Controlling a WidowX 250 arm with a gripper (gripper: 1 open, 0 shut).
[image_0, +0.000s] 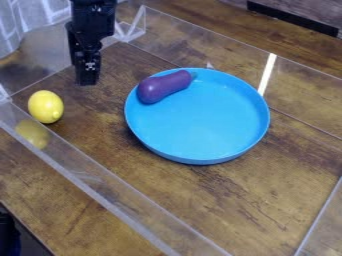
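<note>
A black gripper (87, 62) hangs at the upper left above the wooden surface, fingers pointing down; whether it is open or shut is unclear. Below it lies a yellow lemon-like object (46, 106). To the right a blue plate (201, 130) holds a purple eggplant (163, 87) at its upper left, resting against the rim.
Clear plastic walls (80, 190) run along the left side and behind the gripper. The wooden surface (267, 200) is bare to the right of and below the plate.
</note>
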